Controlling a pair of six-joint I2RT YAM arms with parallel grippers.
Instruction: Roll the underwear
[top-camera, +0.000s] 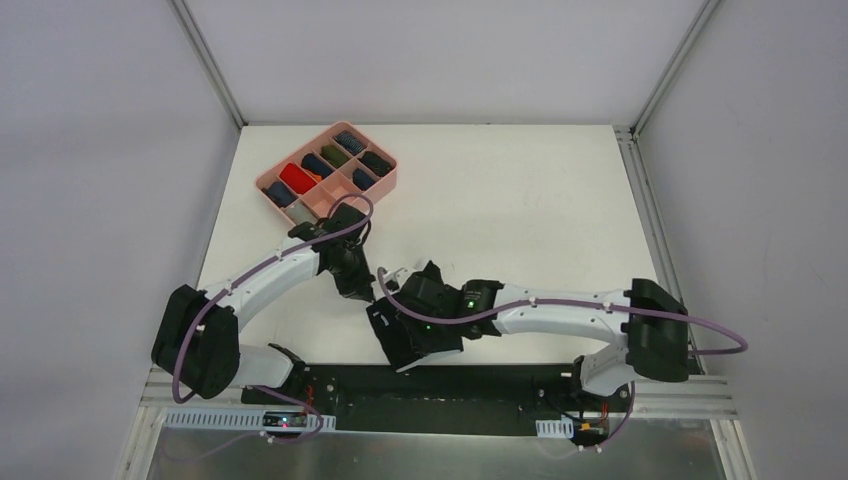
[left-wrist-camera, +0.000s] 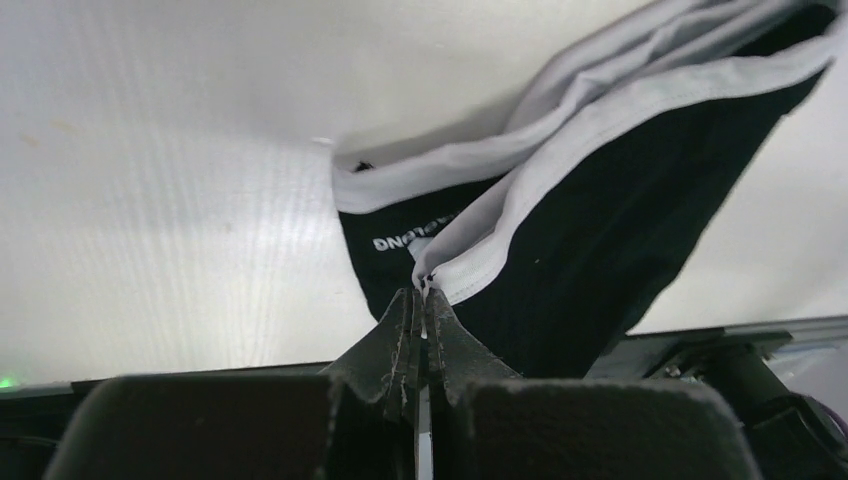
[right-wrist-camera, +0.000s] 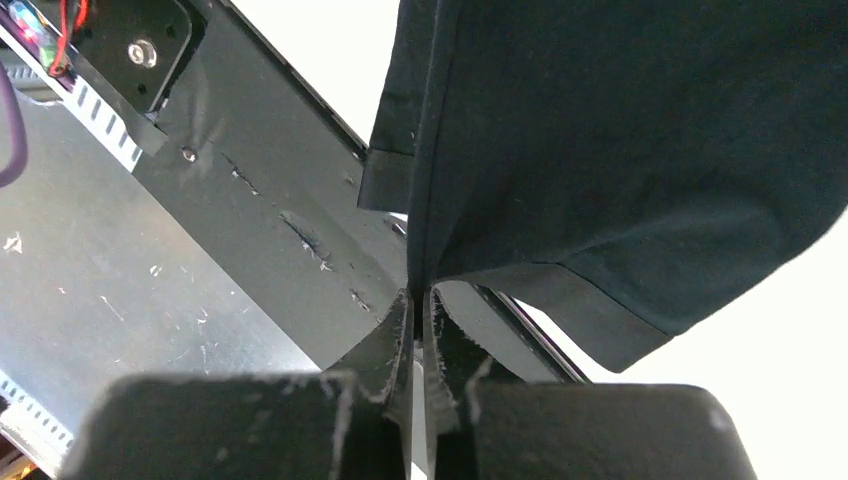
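Note:
The black underwear lies at the table's front edge, partly under my right arm. In the left wrist view its light grey waistband shows, with white lettering on the dark cloth. My left gripper is shut on the waistband's edge. My right gripper is shut on a folded edge of the dark underwear, which reaches over the table's front rim in the right wrist view.
A pink divided box with rolled garments in several compartments stands at the back left. The back and right of the white table are otherwise clear.

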